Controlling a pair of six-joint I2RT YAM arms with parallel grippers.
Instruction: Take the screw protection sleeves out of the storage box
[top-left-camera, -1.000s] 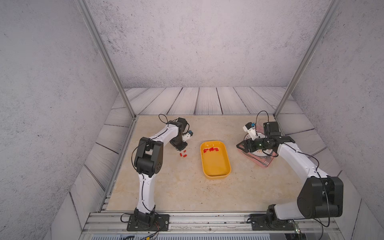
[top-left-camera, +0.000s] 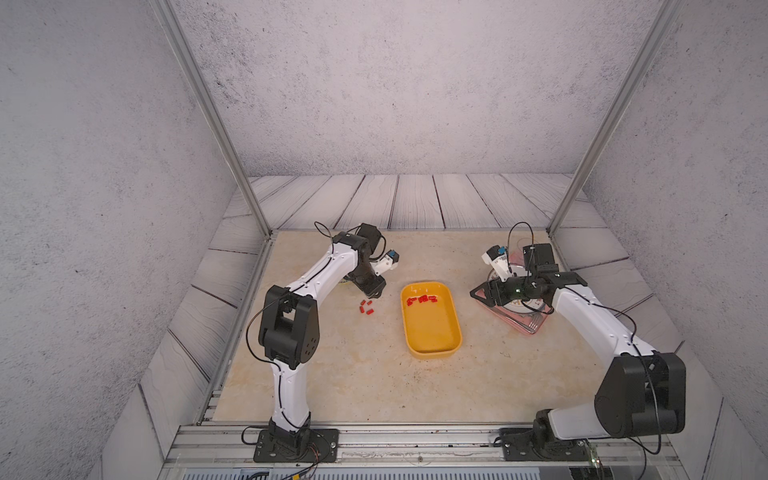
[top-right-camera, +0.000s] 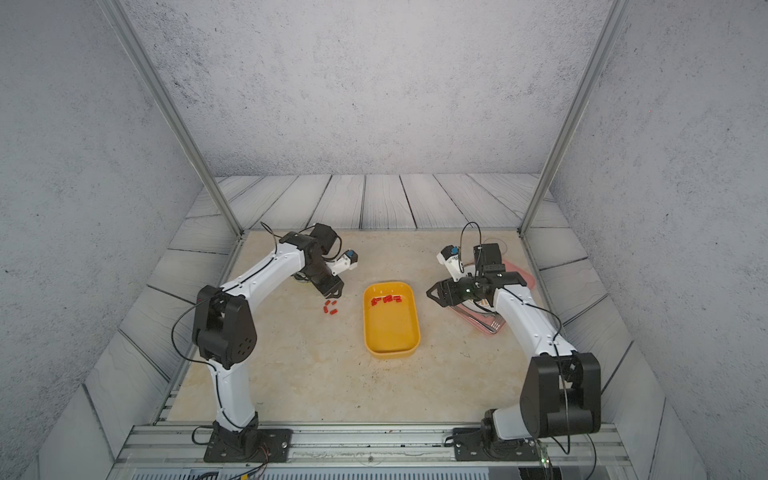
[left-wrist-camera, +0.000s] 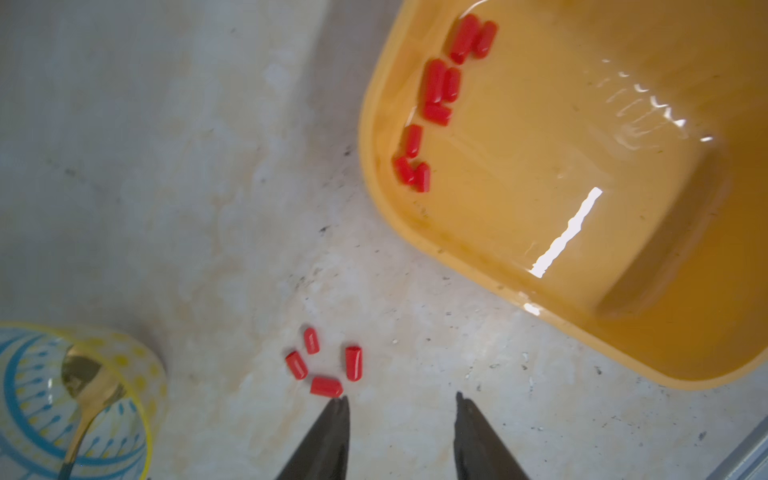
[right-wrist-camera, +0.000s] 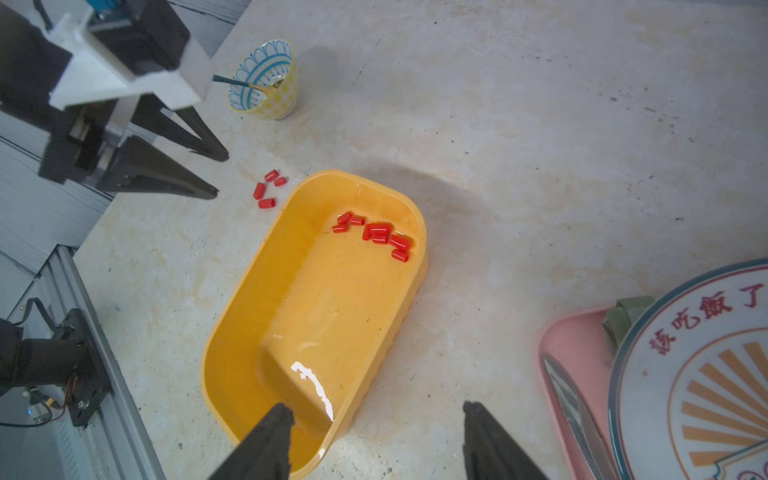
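Note:
The yellow storage box (top-left-camera: 430, 328) stands mid-table, with several red screw protection sleeves (right-wrist-camera: 380, 229) clustered along the inside of one end. More red sleeves (left-wrist-camera: 353, 363) lie loose on the table beside it, to the left in the top views. My left gripper hangs open above those loose sleeves, left of the box, with nothing between its fingers. On the box's right, my right gripper is raised and open, also empty.
A patterned cup (right-wrist-camera: 280, 96) with a spoon stands behind the loose sleeves. A pink tray (right-wrist-camera: 568, 336) with a round plate (right-wrist-camera: 696, 376) and cutlery lies at the right. The table's front is clear.
My left gripper has risen and moved slightly right toward the box. The right gripper has shifted very slightly left. The sleeves and box look unchanged.

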